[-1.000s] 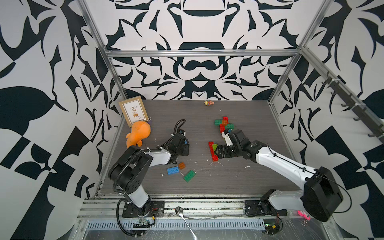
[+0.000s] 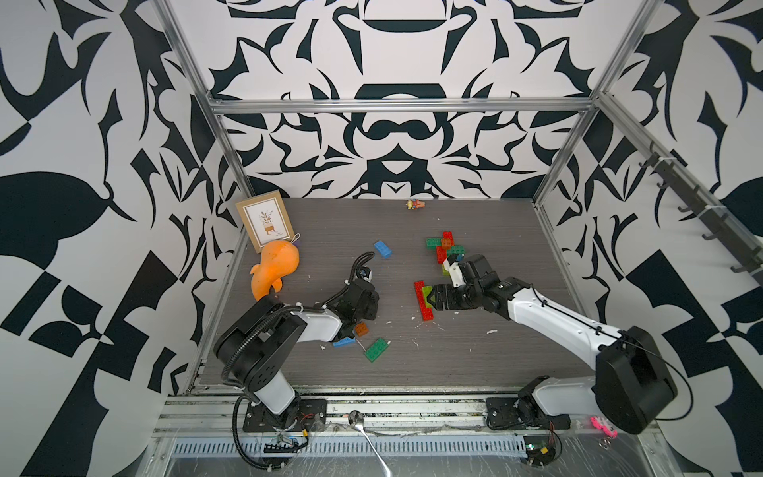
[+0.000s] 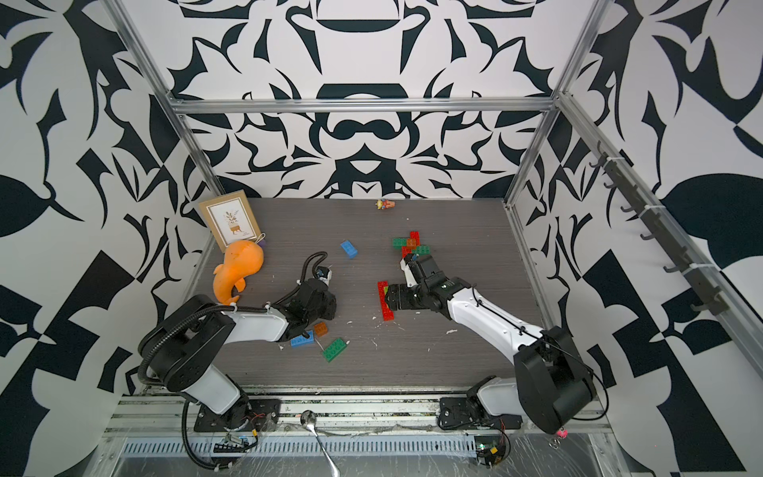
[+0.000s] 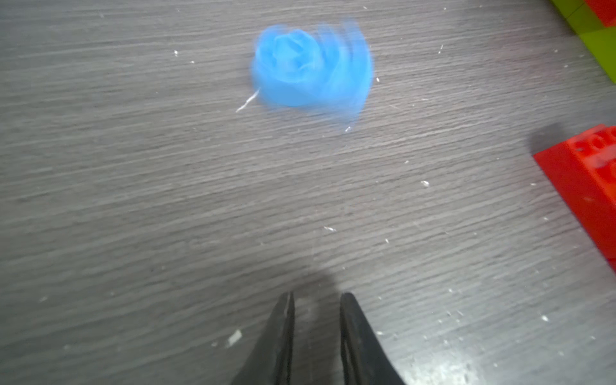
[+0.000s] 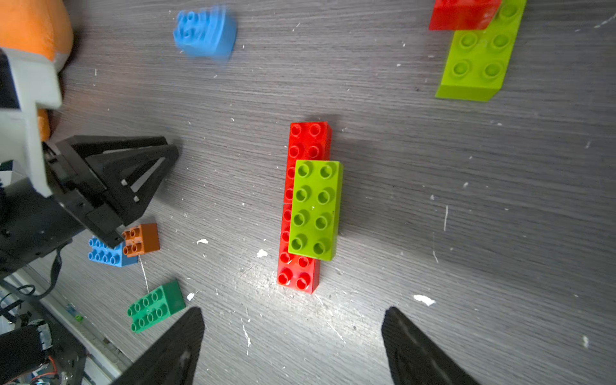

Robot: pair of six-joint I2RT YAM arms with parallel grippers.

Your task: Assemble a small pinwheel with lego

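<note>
The blue brick (image 4: 314,70) shows blurred in the left wrist view, apart from my left gripper. That gripper's fingers (image 4: 282,340) are close together with only a narrow gap and nothing visible between them; it is low over the table. In the right wrist view a lime brick (image 5: 314,211) lies along the top of two red bricks (image 5: 309,138) set end to end. My right gripper stands wide open above and in front of this stack, its fingers (image 5: 170,349) holding nothing.
Another blue brick (image 5: 106,252), an orange brick (image 5: 142,238) and a green brick (image 5: 156,306) lie at the front left. A cluster of coloured bricks (image 2: 442,243) sits behind the stack. An orange plush toy (image 2: 275,262) is at the left. The red and lime brick stack lies on the table between the arms.
A blue brick that was beside the left gripper is now farther back on the table, away from it. The left gripper has shifted slightly toward the front. The right arm has barely moved.
</note>
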